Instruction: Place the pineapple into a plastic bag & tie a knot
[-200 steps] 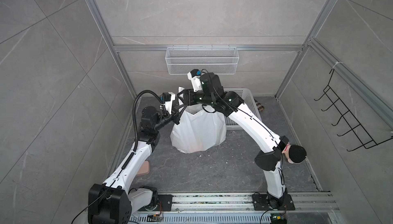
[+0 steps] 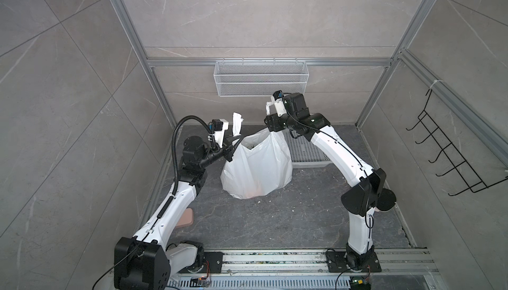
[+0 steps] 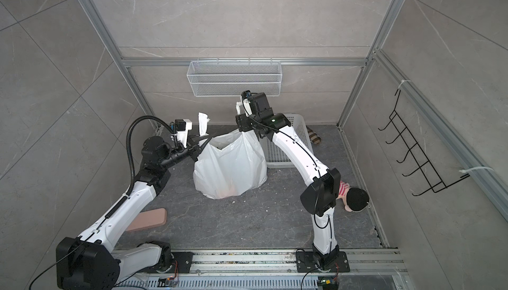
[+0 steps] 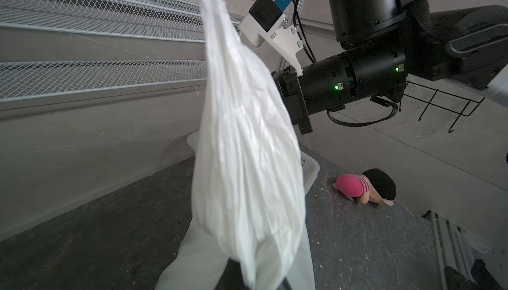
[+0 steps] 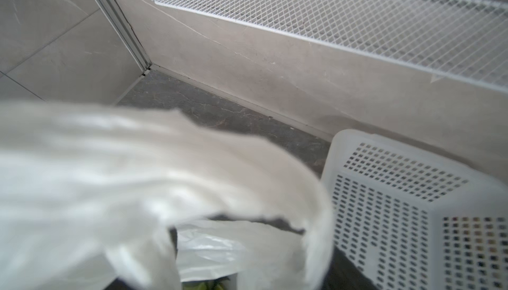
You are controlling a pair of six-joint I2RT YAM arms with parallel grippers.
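Observation:
A white plastic bag [image 2: 256, 168] stands upright on the dark floor, its top gathered into handles; green leaves [image 5: 209, 284] show inside it in the right wrist view. My left gripper [image 2: 234, 144] is shut on the left handle, which rises twisted above it and fills the middle of the left wrist view [image 4: 243, 157]. My right gripper [image 2: 272, 115] is at the right handle, at the bag's upper right; the handle arches blurred across the right wrist view, and the fingers are largely hidden, so their state is unclear.
A perforated white basket [image 3: 283, 155] sits behind the bag to the right. A wire shelf [image 2: 261, 78] hangs on the back wall, black hooks [image 2: 449, 152] on the right wall. A doll [image 3: 354, 199] lies at the right, a pink block [image 3: 145, 219] at the front left.
My right gripper has moved right from beside the left gripper and is now by the right handle. The left arm stays in place.

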